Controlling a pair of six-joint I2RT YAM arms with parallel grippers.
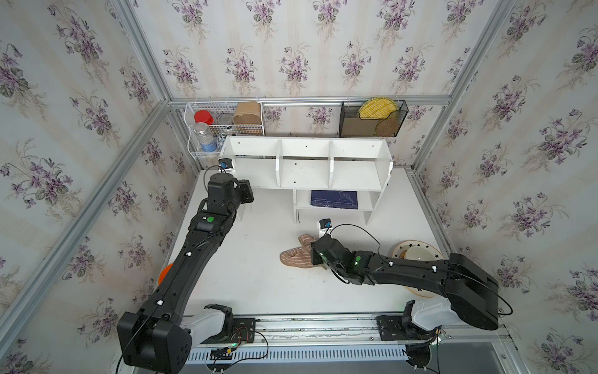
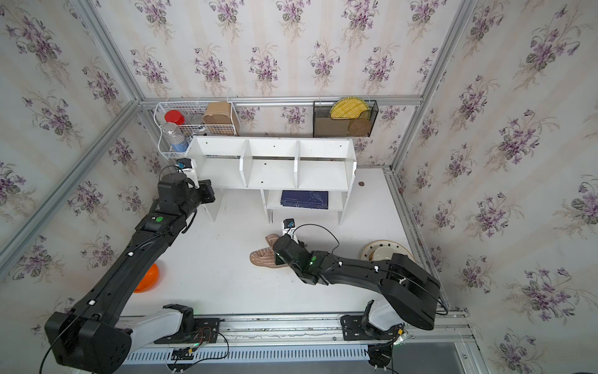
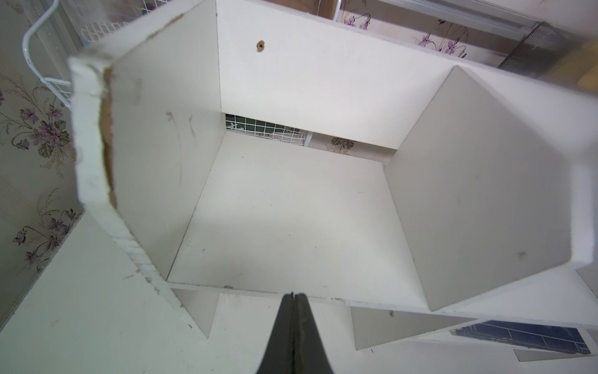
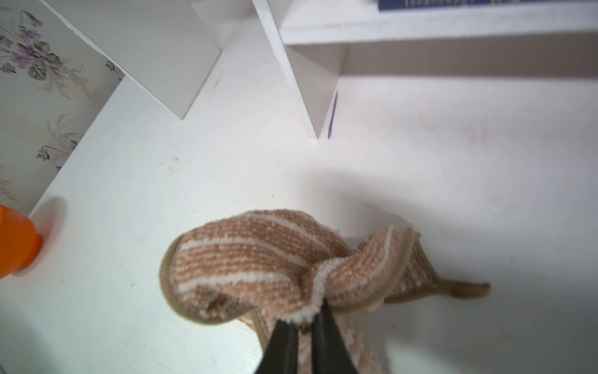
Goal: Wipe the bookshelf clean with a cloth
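The white bookshelf (image 1: 305, 174) stands at the back of the table, its upper compartments empty. My left gripper is shut with nothing between its fingers, in front of the shelf's left compartment. The brown-striped cloth (image 4: 236, 261) is low over the middle of the table, below the bookshelf, partly behind the right arm in the top views. My right gripper is at the cloth, which bunches over and around its blurred fingertips; whether it grips the cloth is unclear.
A dark blue book (image 1: 334, 198) lies on the lower shelf. An orange bowl (image 2: 148, 279) is at the table's left edge, a star-patterned plate (image 2: 398, 249) at the right. Wire baskets stand behind the bookshelf. The table's centre left is clear.
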